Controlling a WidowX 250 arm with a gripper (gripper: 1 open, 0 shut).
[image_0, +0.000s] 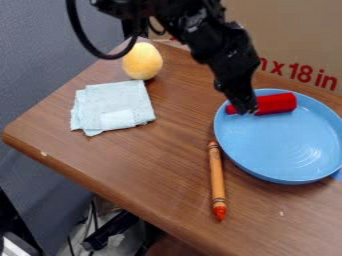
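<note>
My black gripper (243, 102) is over the back-left part of a blue plate (278, 150), at the left end of a red cylindrical object (274, 103) lying there. Whether its fingers are open or shut on that object is hidden. An orange crayon (217, 185) with a red tip lies on the wooden table left of the plate. A folded pale cloth (112, 107) and a round yellow object (143, 62) lie farther left.
The wooden table (140, 175) has bare room at the middle and front left, with its edge at the left. A cardboard box (287, 40) stands behind the plate.
</note>
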